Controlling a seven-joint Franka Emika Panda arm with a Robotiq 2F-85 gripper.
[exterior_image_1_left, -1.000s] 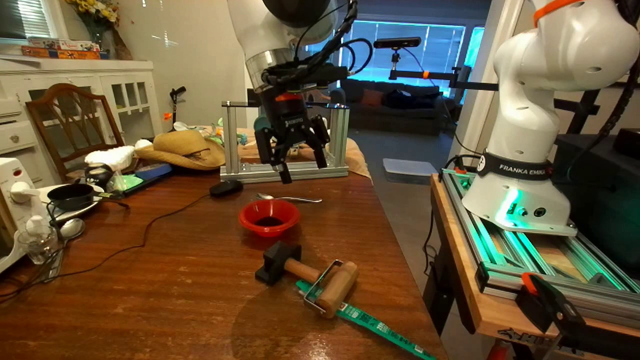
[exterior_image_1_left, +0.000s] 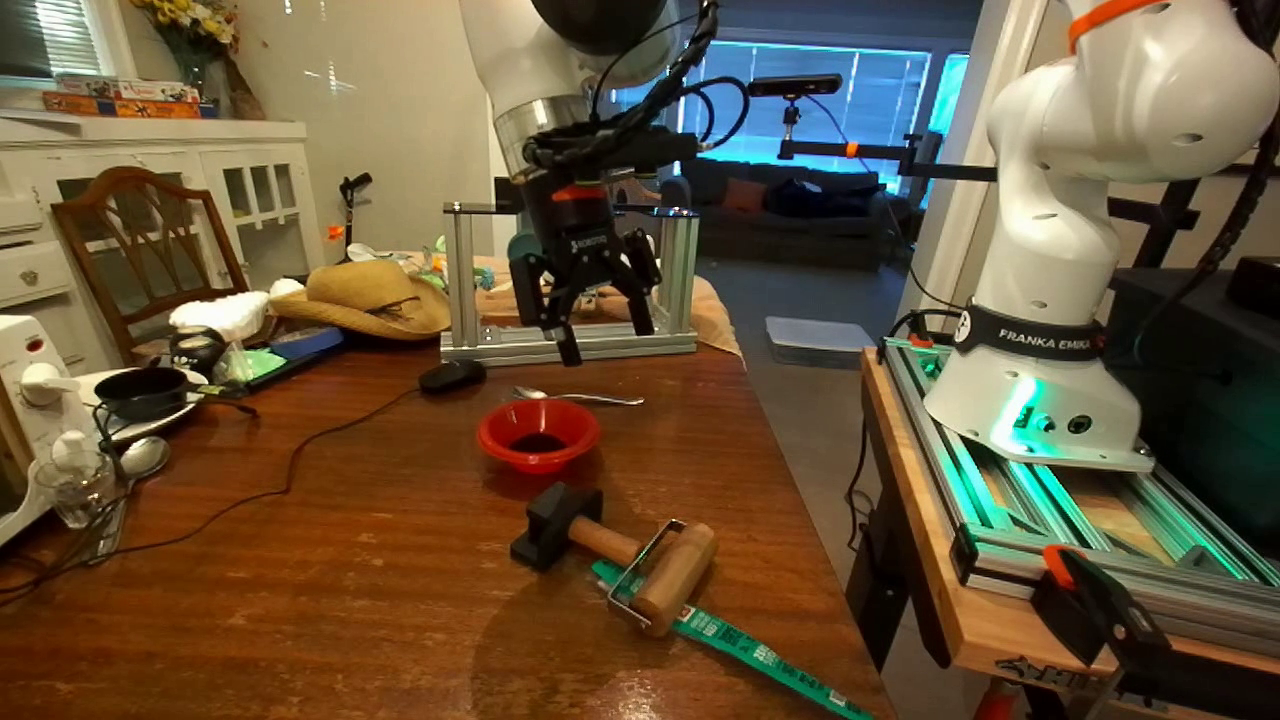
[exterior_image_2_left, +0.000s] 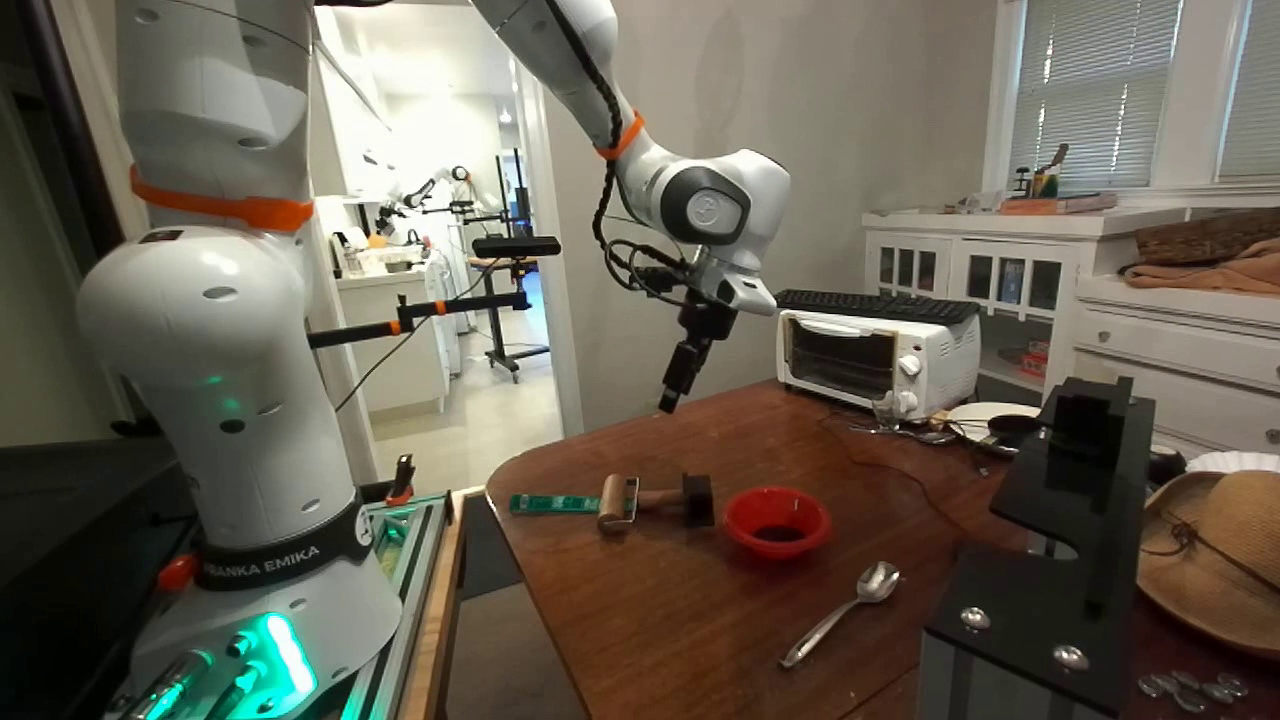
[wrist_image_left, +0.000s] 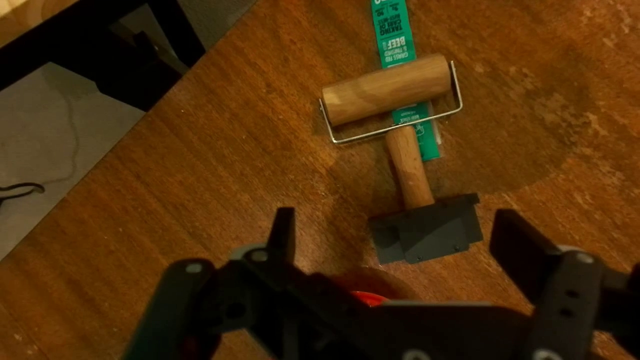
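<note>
My gripper (exterior_image_1_left: 609, 341) hangs open above the table, its fingers well apart and nothing between them. Below it in the wrist view lies a wooden roller (wrist_image_left: 387, 90) with a wire frame, its handle ending in a black block (wrist_image_left: 429, 231). A green packaged strip (wrist_image_left: 394, 33) passes under the roller. Beside the black block stands a red bowl (exterior_image_1_left: 539, 434), dark inside; in the wrist view the gripper body hides nearly all of it. A metal spoon (exterior_image_2_left: 845, 610) rests on the wood near the bowl.
A white toaster oven (exterior_image_2_left: 882, 352) with a keyboard on top, a black pan (exterior_image_1_left: 142, 392) and a cable occupy one side. The metal-and-black frame (exterior_image_1_left: 570, 346) and a straw hat (exterior_image_1_left: 360, 298) stand at the far end. Bare wood surrounds the roller.
</note>
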